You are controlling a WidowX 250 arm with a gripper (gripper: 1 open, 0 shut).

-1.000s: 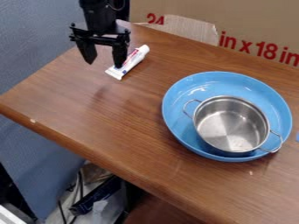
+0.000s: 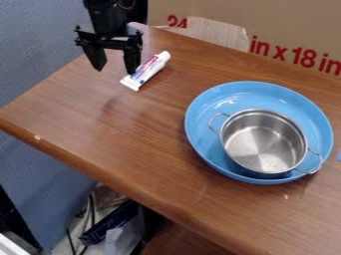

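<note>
My black gripper (image 2: 115, 62) hangs open over the upper left of the wooden table, its two fingers apart and pointing down, nothing seen held between them. A white toothpaste tube (image 2: 147, 72) with red and blue print lies on the table just right of the right finger. A steel pot (image 2: 262, 143) with two side handles sits in a large light blue plate (image 2: 209, 106) on the right half of the table.
A cardboard box (image 2: 293, 30) with red print stands along the back edge. The table's middle and front left (image 2: 127, 134) are clear. Past the left edge is a blue-grey padded surface, with cables and clutter below.
My gripper has shifted very slightly left and up. The tube, pot and plate look unmoved.
</note>
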